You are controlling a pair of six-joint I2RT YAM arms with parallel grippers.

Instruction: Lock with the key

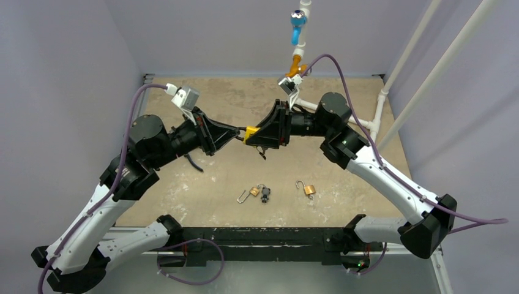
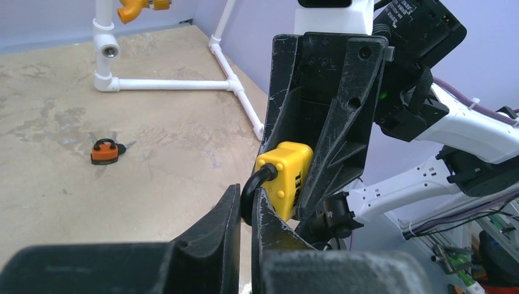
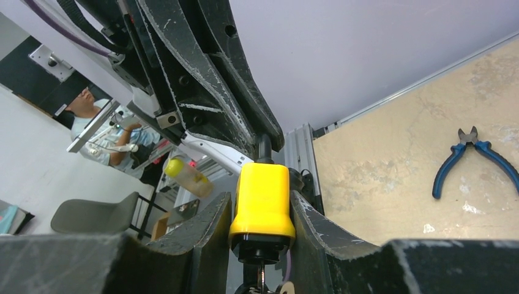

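A yellow padlock (image 1: 251,135) with a black shackle (image 2: 250,191) is held in the air between the two arms. My left gripper (image 1: 238,132) is shut on the shackle's curved end. From the other side, my right gripper is shut on the yellow body, its fingers on either flank. Below the body hangs a key (image 1: 263,154), partly cut off at the bottom of the right wrist view. Whether the shackle is latched cannot be told, since fingers cover part of it.
Two brass padlocks (image 1: 254,191) (image 1: 309,190) with open shackles and a small dark object (image 1: 265,195) lie near the table's front. An orange padlock (image 2: 104,154) and blue-handled cutters (image 3: 470,153) also lie on the table. White pipes (image 1: 380,104) stand at the right rear.
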